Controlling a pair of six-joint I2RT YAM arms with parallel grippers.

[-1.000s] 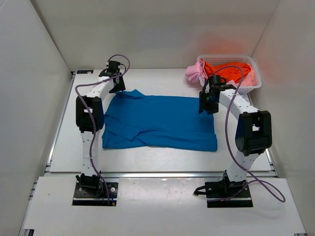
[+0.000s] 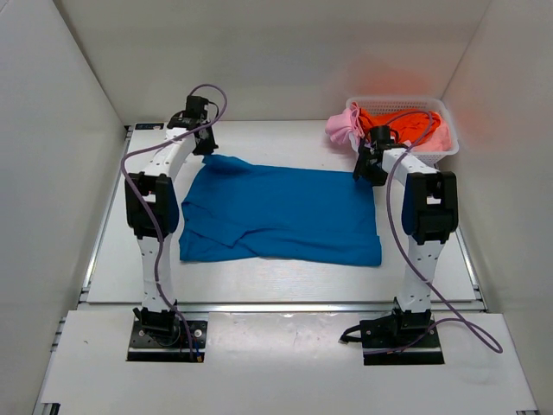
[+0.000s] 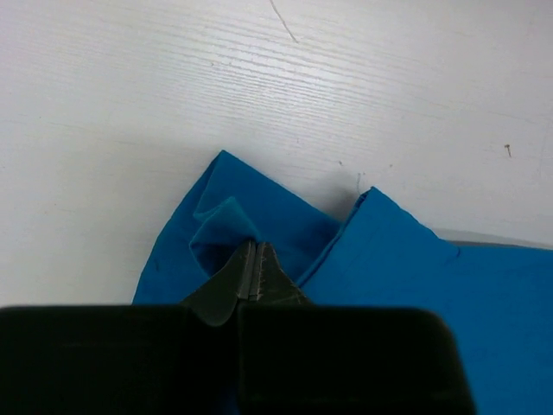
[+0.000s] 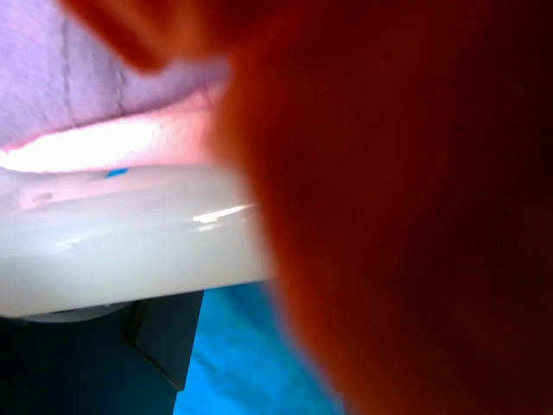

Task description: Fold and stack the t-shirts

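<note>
A blue t-shirt (image 2: 276,216) is spread across the table, its upper left corner creased into small folds. My left gripper is shut at that corner; a small raised flap of blue cloth is at its tips, and I cannot tell whether any is between them. My right gripper (image 2: 370,173) is over the shirt's upper right corner beside the basket; in the right wrist view an out-of-focus orange cloth (image 4: 406,173) fills much of the picture and its fingertips cannot be made out.
A white basket (image 2: 442,155) of orange and pink clothes (image 2: 402,121) stands at the back right, with pink cloth hanging over its left side. Bare table (image 2: 285,281) runs along the front and back of the shirt, with walls on the sides and behind.
My left gripper has shifted slightly toward the back and left. My right arm has straightened and drawn slightly toward the back, nearer the basket. The shirt looks nearly the same.
</note>
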